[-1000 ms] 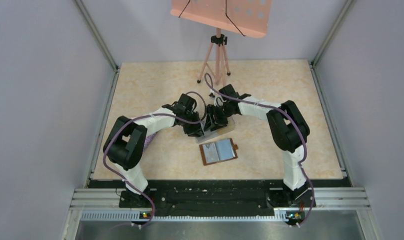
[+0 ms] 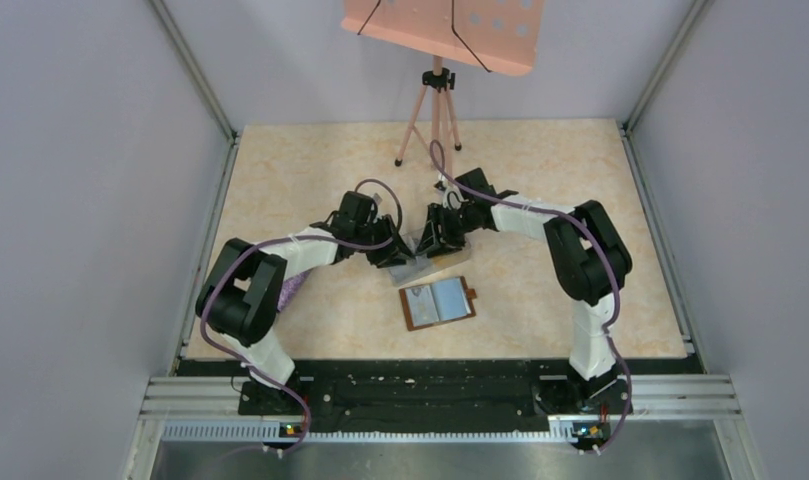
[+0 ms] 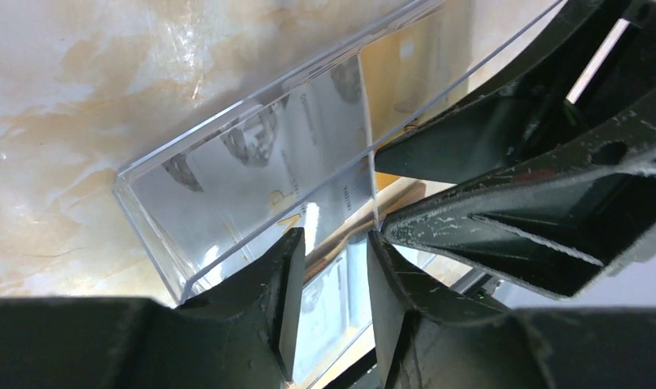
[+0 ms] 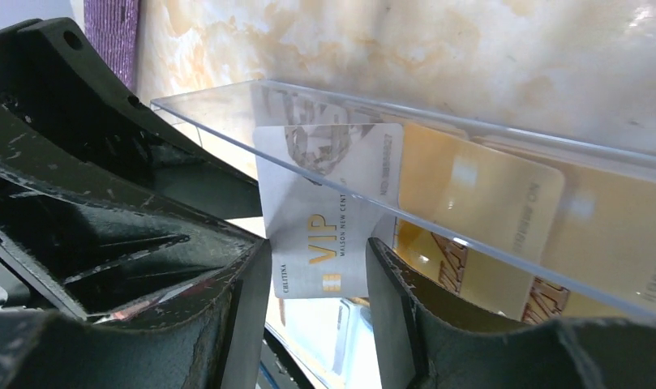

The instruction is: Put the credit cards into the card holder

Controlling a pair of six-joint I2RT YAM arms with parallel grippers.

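A clear box (image 2: pixel 452 258) holds silver and gold cards upright, silver at its left end and gold at its right. One silver VIP card (image 4: pixel 332 211) faces the right wrist camera, in the gap seen between my right gripper's (image 4: pixel 319 247) fingers, which stand open. My left gripper is also parted, over the box's silver end. The left fingers (image 4: pixel 186 235) come close to the VIP card's left edge; contact cannot be told. In front of the box lies the brown-edged card holder (image 2: pixel 438 321), spread open, with a grey-printed card (image 2: pixel 421 304) in its left half.
Gold cards (image 4: pixel 503 219) fill the right end of the box. A purple item (image 2: pixel 291 289) lies by the left arm. Behind stands a pink tripod (image 2: pixel 441 115). Both grippers are crowded together above the box, while the table's right side is free.
The two grippers have drawn slightly apart over the box: the right one shifted right and a little back, the left one a little left. The card holder has not moved.
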